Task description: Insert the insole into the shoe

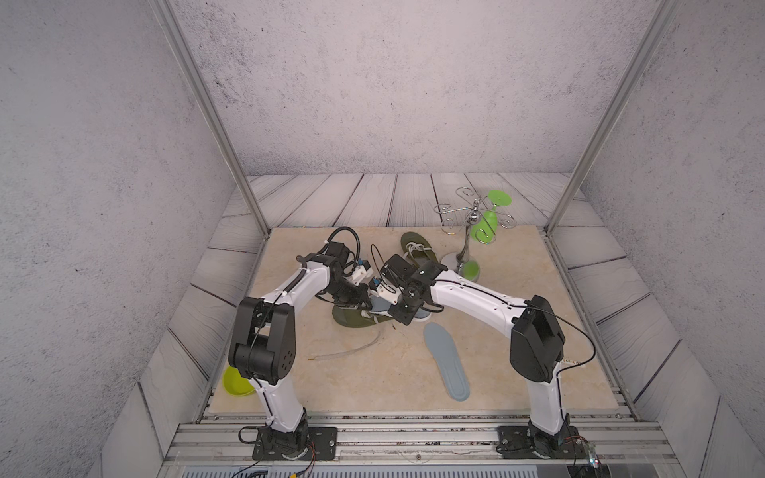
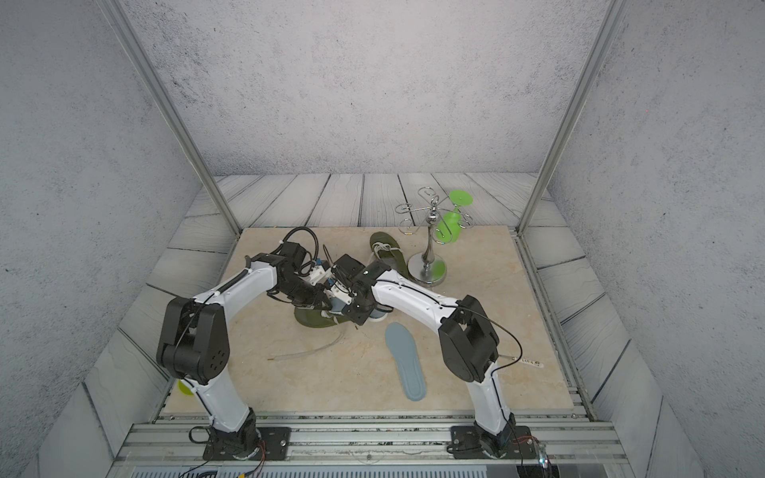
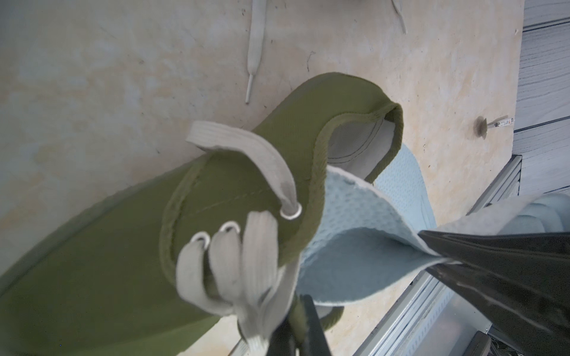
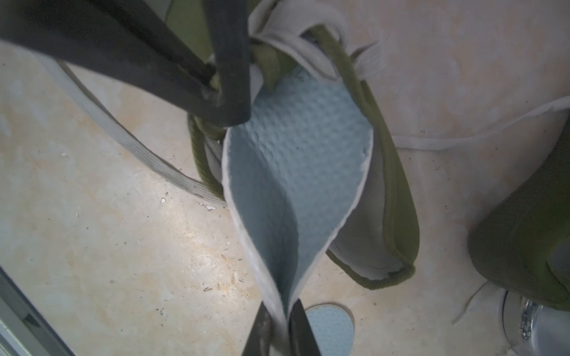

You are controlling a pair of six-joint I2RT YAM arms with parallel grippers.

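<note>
An olive canvas shoe (image 3: pixel 107 249) with white laces lies between my grippers. Part of a pale blue insole (image 4: pixel 297 136) is inside its opening, the outer part pinched into a fold. My right gripper is shut on that folded outer end. My left gripper is shut at the shoe's collar by the laces, seen at the top of the right wrist view; whether fabric is between its fingers is unclear. A second flat insole (image 1: pixel 446 362) lies on the table in front.
A second olive shoe (image 2: pixel 381 248) lies behind, beside a metal stand (image 2: pixel 426 269) and a green object (image 2: pixel 449 227). A yellow bowl (image 1: pixel 237 383) sits at front left. A loose lace (image 2: pixel 306 352) lies across the open front of the table.
</note>
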